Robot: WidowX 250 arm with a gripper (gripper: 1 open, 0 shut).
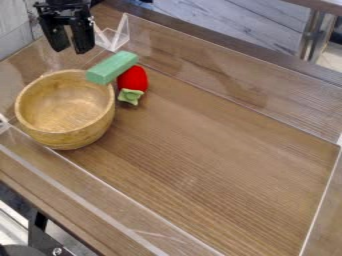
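My gripper [63, 38] is at the top left of the camera view, black and open, above the back edge of the table. Below it a wide wooden bowl [64, 130] sits empty on the table. A green block [112, 67] lies right of the bowl's back rim, beside a red object [132, 80] with a pale green piece [130, 96] at its front, perhaps a strawberry-like toy.
The wooden table [221, 150] is clear across its middle and right. A clear plastic item stands behind the green block at the back. A pale frame [310, 20] edges the top right.
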